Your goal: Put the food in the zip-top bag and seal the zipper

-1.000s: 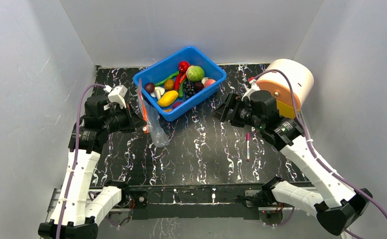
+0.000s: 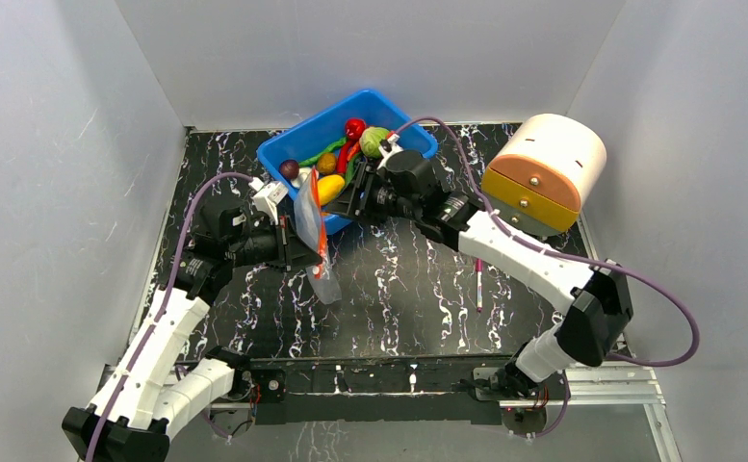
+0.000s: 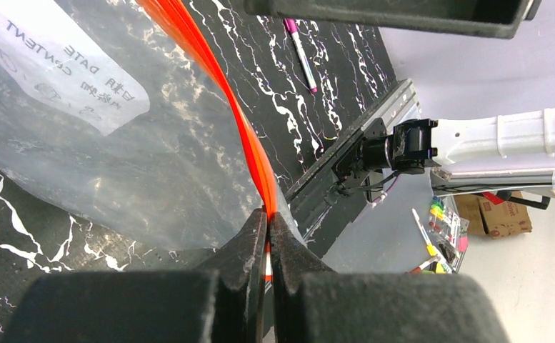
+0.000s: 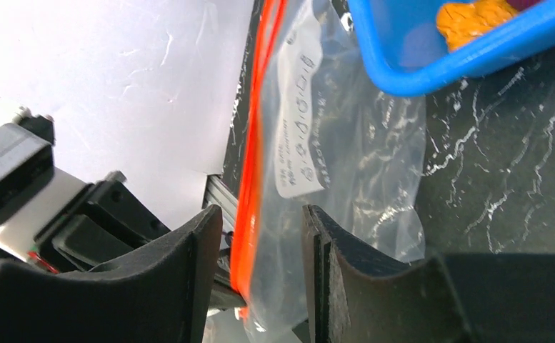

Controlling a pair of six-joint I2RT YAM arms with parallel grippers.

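My left gripper (image 2: 297, 252) is shut on the orange zipper edge of the clear bag (image 2: 314, 221), which hangs in front of the blue bin (image 2: 283, 144) of toy food. In the left wrist view the zipper strip (image 3: 242, 121) runs up from between the fingertips. My right gripper (image 2: 336, 204) is part open beside the bag; in the right wrist view the bag (image 4: 331, 157) lies beyond its two fingers, with the orange strip near the left one.
A wooden container (image 2: 533, 173) with peach and yellow parts stands at the back right. A pink-and-white marker (image 2: 479, 284) lies on the marble-patterned surface (image 2: 399, 298), whose front middle is otherwise clear.
My left gripper has moved right and slightly forward, carrying the bag. My right gripper has moved left, over the bin's front, close to the bag.
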